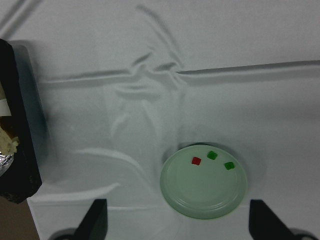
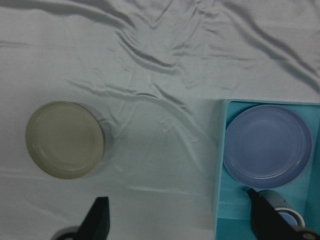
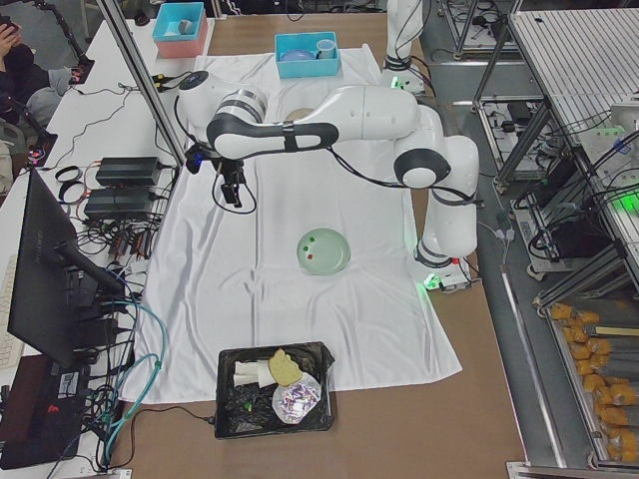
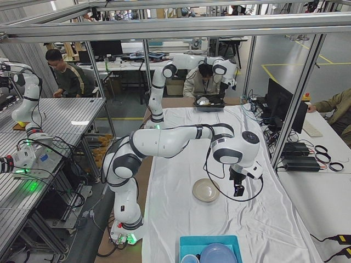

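Note:
A green plate (image 1: 203, 187) holds one red (image 1: 196, 161) and two green pieces (image 1: 229, 165) on the white cloth. My left gripper is open above it, nothing between its fingers. My right gripper is open, high over the cloth, between a beige plate (image 2: 64, 140) and a blue bin (image 2: 223, 120). The bin holds a blue plate (image 2: 267, 145) and a cup (image 2: 277, 202).
At the near edge in the camera left view stands a black tray (image 3: 329, 409) with a yellow item (image 3: 285, 367) and a foil item (image 3: 297, 397). Monitor and cables line the left side; the cloth's middle has two plates on it.

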